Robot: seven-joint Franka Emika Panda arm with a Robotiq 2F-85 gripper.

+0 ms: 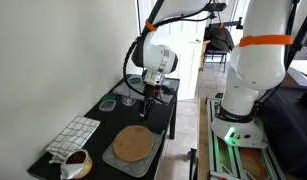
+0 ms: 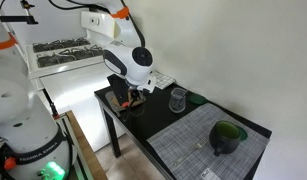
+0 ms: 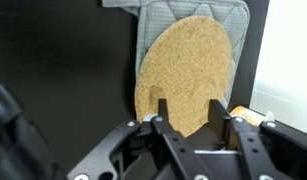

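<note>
A round cork board lies on a grey quilted mat on the dark countertop. In the wrist view the cork board fills the space beyond the fingers, with the grey mat showing around it. My gripper hangs just past the board's far side, pointing down. From the wrist, my gripper shows its two fingers apart, with the board visible between and below them. No object appears clasped. Exterior view 2 has the gripper partly hidden against dark surroundings.
A white checked cloth and an opened tin can with its foil lid peeled back lie along the wall side. A clear glass, a green dish and a dark green mug stand farther along, the mug by a grey mat.
</note>
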